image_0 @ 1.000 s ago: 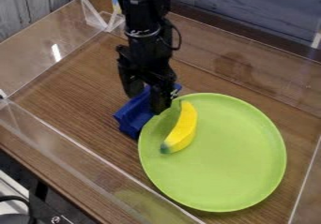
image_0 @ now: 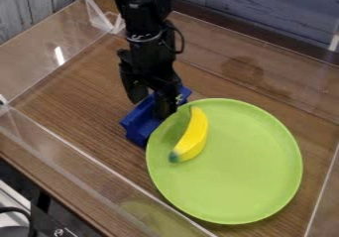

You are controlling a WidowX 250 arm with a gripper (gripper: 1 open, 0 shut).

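Observation:
My black gripper [image_0: 151,90] hangs from the top centre of the view, open, its fingertips low over a blue object [image_0: 141,125] on the wooden table. The dark fingers partly cover that object's upper end, and I cannot tell whether they touch it. A yellow banana [image_0: 189,135] lies on a large green plate [image_0: 248,170], just right of the blue object.
The wooden table [image_0: 66,122] has free room to the left and at the back right. Clear plastic walls [image_0: 90,176] run along its edges, and a grey wooden board [image_0: 271,10] stands behind.
The gripper and arm have shifted very slightly. The banana, plate and blue object appear in the same places.

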